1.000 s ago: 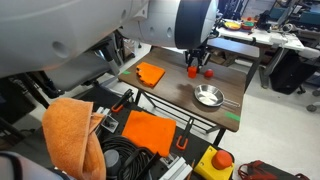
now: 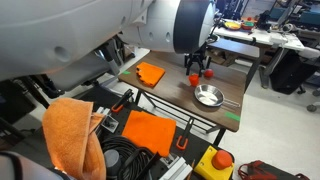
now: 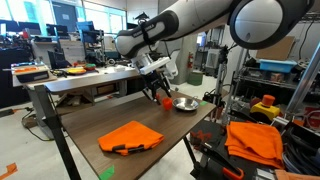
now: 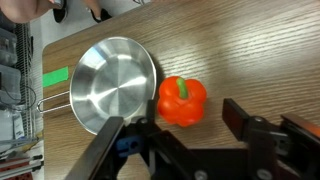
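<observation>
My gripper points down over the wooden table, fingers apart. Between and beyond the fingertips in the wrist view is a rounded red-orange object [image 4: 181, 100]; a gap shows to its right, while its left edge comes close to the left finger [image 4: 150, 108]. In exterior view 1 the red object [image 2: 194, 79] appears just under the gripper [image 2: 196, 68], and exterior view 2 has the red object [image 3: 168, 106] near the dark fingers. A metal pan [image 4: 100, 82] rests close beside it. Contact with the fingers cannot be made out.
A second small red object [image 2: 208, 72] is on the table, farther back. An orange cloth [image 3: 131, 136] lies at another part of the tabletop. The pan's handle [image 2: 231, 103] sticks out toward the table edge. Bare wood [image 4: 260, 60] surrounds the red object on its right.
In exterior view 1 the red object under my gripper shows slightly lower than before, and dark fingers now spread above it. The pan and orange cloth have stayed put.
</observation>
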